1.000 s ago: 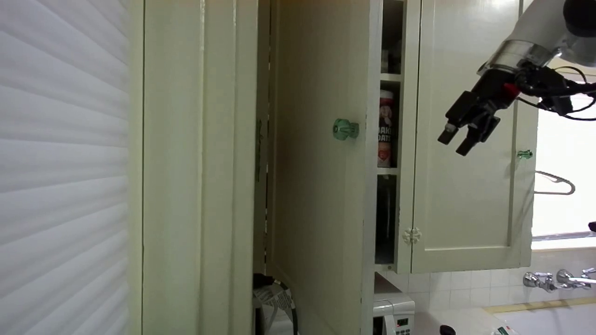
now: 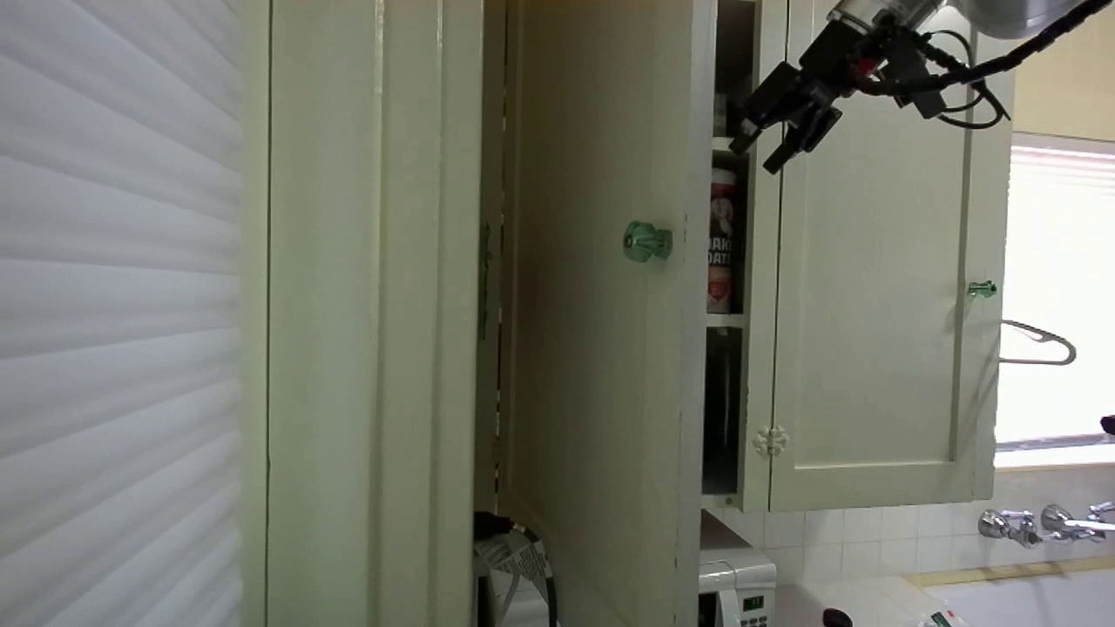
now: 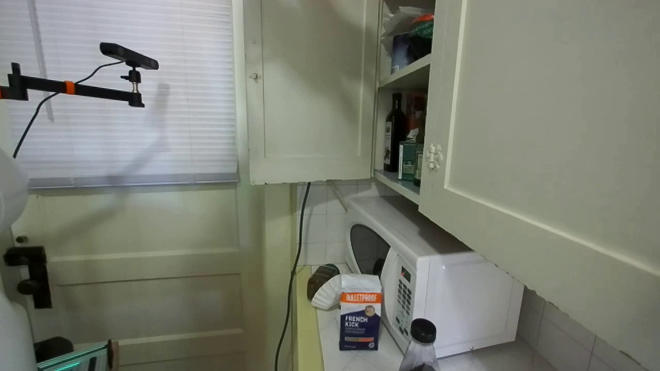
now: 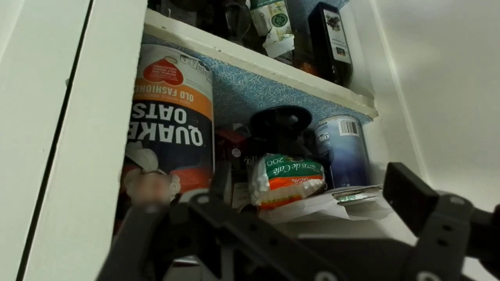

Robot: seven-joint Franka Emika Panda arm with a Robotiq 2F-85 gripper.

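My gripper [image 2: 757, 158] hangs high up in exterior view 1, its fingers spread apart with nothing between them. It stands before the edge of the open cupboard, beside the swung-out cupboard door [image 2: 596, 376] with its green knob [image 2: 647, 241]. From the wrist the cupboard appears upside down. A Quaker Oats canister [image 4: 172, 121] stands on the shelf at left, with a green and orange coffee bag [image 4: 288, 178] and a blue can [image 4: 344, 152] farther right. My fingers reach across the lower part of that view, below these goods. Exterior view 2 does not show the gripper.
A closed cupboard door [image 2: 878, 261] lies right of the opening. Below the cupboard, a white microwave [image 3: 470, 297] stands on the counter beside a French Kick coffee bag [image 3: 360, 318] and a black-capped bottle [image 3: 423, 334]. The shelf edge [image 4: 262, 61] crosses the wrist view.
The arm has moved up and to the left in exterior view 1, from in front of the closed door to the cupboard opening. Its fingers remain apart. The open door has not moved.
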